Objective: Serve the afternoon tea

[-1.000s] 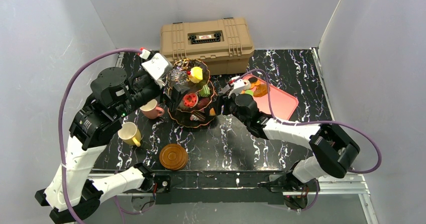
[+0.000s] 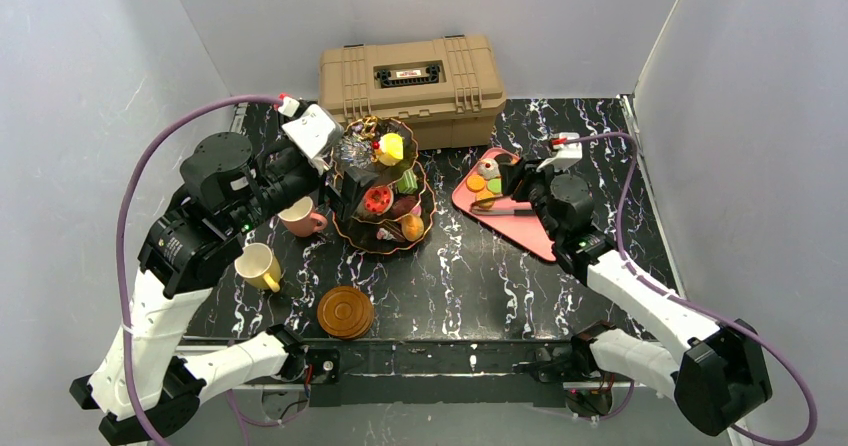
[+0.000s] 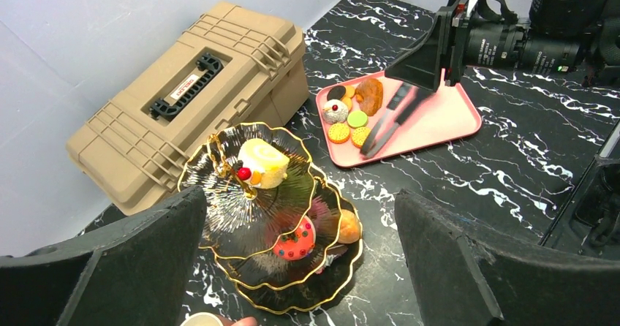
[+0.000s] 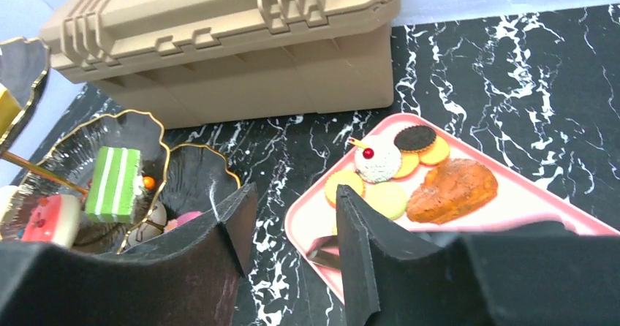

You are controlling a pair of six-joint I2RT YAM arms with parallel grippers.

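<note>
Above the pink tray (image 2: 520, 228), my right gripper (image 2: 510, 178) stands open. Dark tongs (image 3: 399, 124), blurred by motion, are below its fingers in the left wrist view, over the tray; whether they rest on it I cannot tell. The tray holds several biscuits, a white round cake (image 4: 378, 164) and a brown pastry (image 4: 452, 191). My left gripper is open beside the dark gold-rimmed tiered stand (image 3: 219, 224), holding nothing. On the stand are a yellow roll cake (image 3: 263, 164), a red cake (image 3: 296, 240), a green striped cake (image 4: 114, 183) and a brown bun (image 2: 412, 228).
A tan toolbox (image 2: 412, 84) stands behind the stand. Left of the stand are a pink cup (image 2: 300, 218) and a yellow cup (image 2: 259, 266). Round brown coasters (image 2: 345, 312) lie near the front edge. Front-centre tabletop is clear.
My right arm moved right, from beside the stand to over the tray. The tongs, upright at the gripper about a second ago, are now low over the tray. The brown bun came to sit on the stand.
</note>
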